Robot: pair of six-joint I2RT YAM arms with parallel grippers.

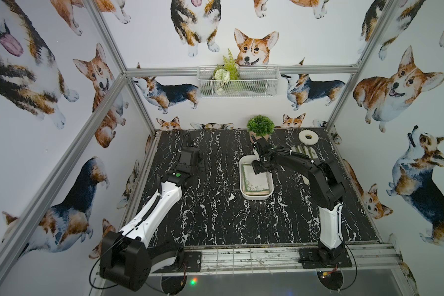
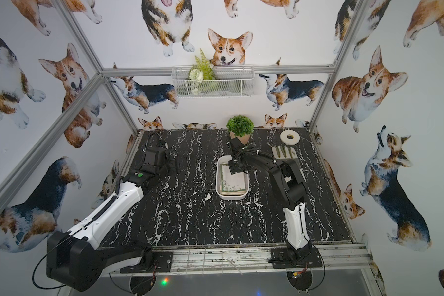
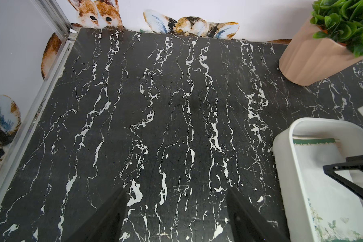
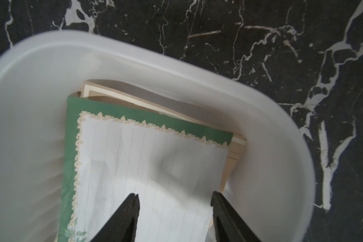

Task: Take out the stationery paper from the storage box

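A white plastic storage box point(image 1: 242, 192) holds a stack of stationery paper point(image 4: 141, 173), the top sheet lined with a green border and lace edge. My right gripper hangs over the box, fingers apart, nothing seen between them, with the paper below. My left gripper stands over bare table left of the box, its blurred fingers apart and empty.
A potted plant point(image 3: 310, 56) stands behind the box. A white tape roll point(image 1: 308, 137) and a flat striped item point(image 2: 286, 152) lie at right. The left half of the black table point(image 3: 169, 100) is clear.
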